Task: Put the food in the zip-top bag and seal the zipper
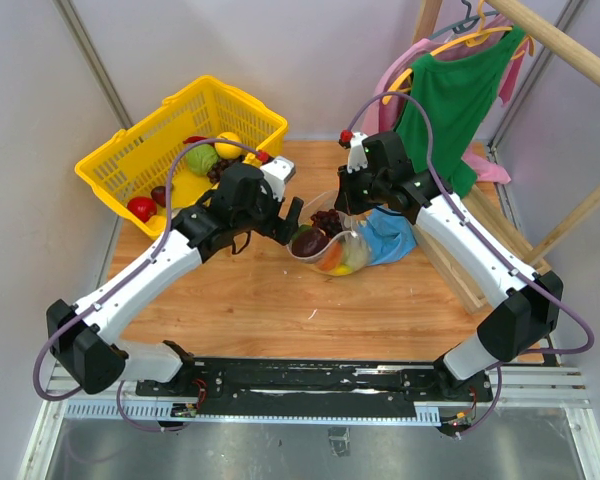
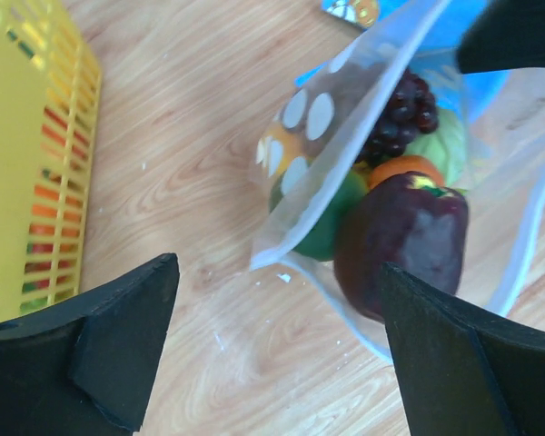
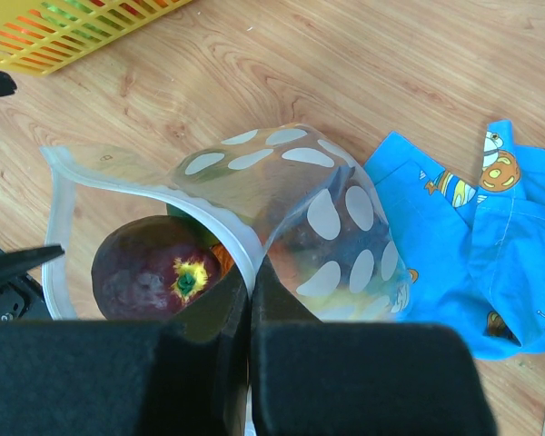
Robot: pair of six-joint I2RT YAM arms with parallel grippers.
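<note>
The zip bag [image 1: 335, 255] stands open on the table, holding an eggplant [image 2: 400, 245], grapes [image 2: 400, 118], a green item and orange and yellow items. My left gripper [image 1: 285, 225] is open at the bag's left side, nothing between its fingers; in the left wrist view its tips frame the bag's near end. My right gripper is shut on the bag's rim, holding the mouth raised.
A yellow basket [image 1: 110, 165] with more produce stands at the back left. A blue cloth [image 3: 436, 218] lies right of the bag. A wooden rack with hanging clothes fills the right. The front table is clear.
</note>
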